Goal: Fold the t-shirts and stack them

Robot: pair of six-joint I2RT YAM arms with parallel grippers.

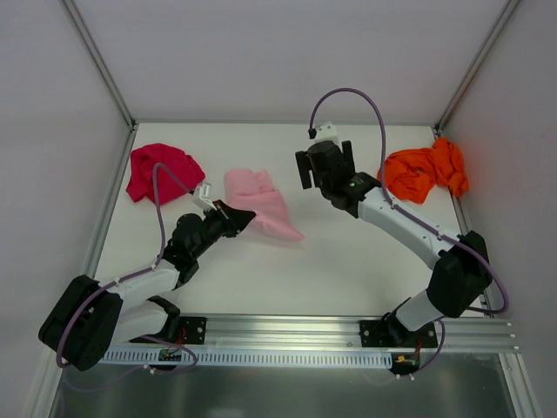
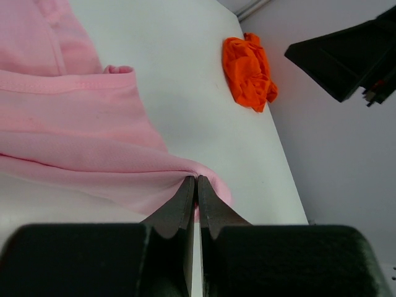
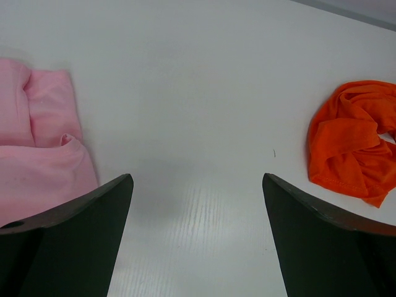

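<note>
A pink T-shirt lies creased in the middle of the table. My left gripper is shut on the raised near hem of this pink cloth, lifting a fold of it off the surface. My right gripper hangs open above the table, right of the pink shirt, with nothing between its fingers. In the right wrist view the pink cloth lies at the left.
A dark red shirt lies crumpled at the back left. An orange shirt is crumpled at the back right, by the wall. The table is bare at the front right.
</note>
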